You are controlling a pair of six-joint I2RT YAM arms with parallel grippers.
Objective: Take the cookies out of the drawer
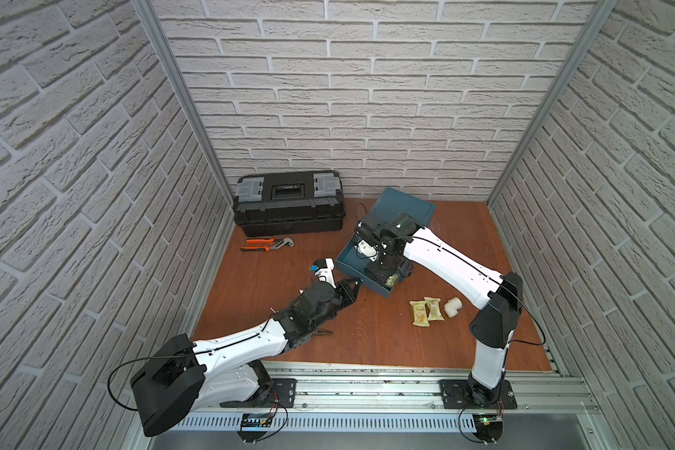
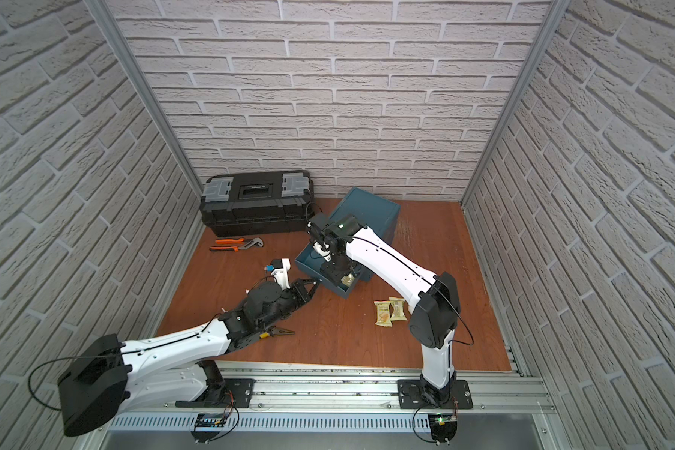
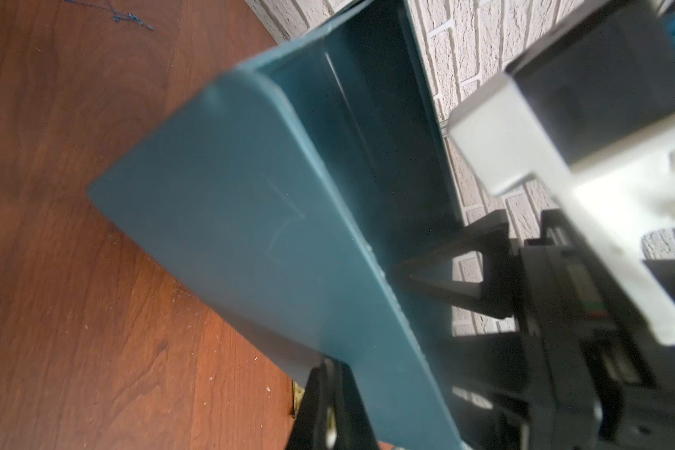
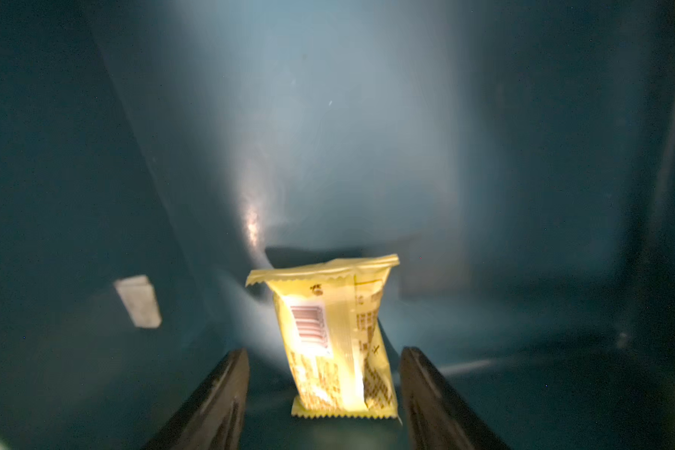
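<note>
Inside the pulled-out blue drawer lies one yellow cookie packet, with a barcode showing on its wrapper. My right gripper is down in the drawer, open, its two fingers on either side of the packet's lower end and apart from it. At the drawer's front panel, my left gripper is shut; its fingertips are in front of the panel. On the table to the right of the drawer lie two more cookie packets.
Beside the loose packets stands a white roll. A black toolbox is at the back left, with orange-handled pliers before it. Another tool lies partly under the left arm. The table's front middle is clear.
</note>
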